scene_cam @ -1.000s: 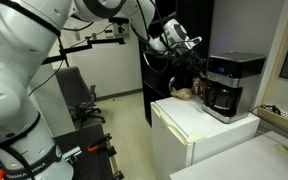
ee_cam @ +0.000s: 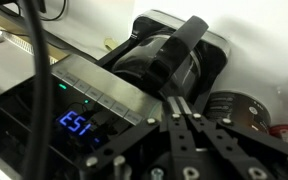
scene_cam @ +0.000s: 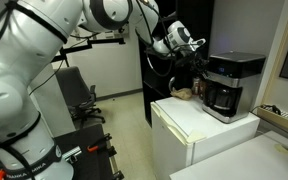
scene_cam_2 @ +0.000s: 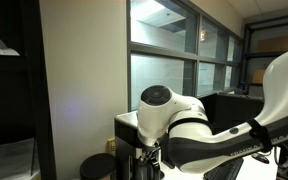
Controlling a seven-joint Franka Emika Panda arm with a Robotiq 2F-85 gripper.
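A black and steel coffee maker (scene_cam: pixel 231 86) stands on the white cabinet top (scene_cam: pixel 191 118), its display glowing blue in the wrist view. Its glass carafe (ee_cam: pixel 158 58) sits on the base, and the black handle (ee_cam: pixel 180 49) points toward my gripper. The gripper is shut, with nothing showing between its fingers. From the side, it hangs just left of the coffee maker's upper part, above the cabinet top. The wrist view places the fingertips just short of the handle's near end; whether they touch it cannot be told.
Beside the carafe are a dark can (ee_cam: pixel 236 107) and a red-lidded jar (ee_cam: pixel 287 132). A tan item (scene_cam: pixel 182 93) lies at the back of the cabinet top, whose front part is clear. An office chair (scene_cam: pixel 77 97) stands on the floor at left.
The arm's wrist has shifted very slightly near the coffee maker. The coffee maker and other objects stay where they were.
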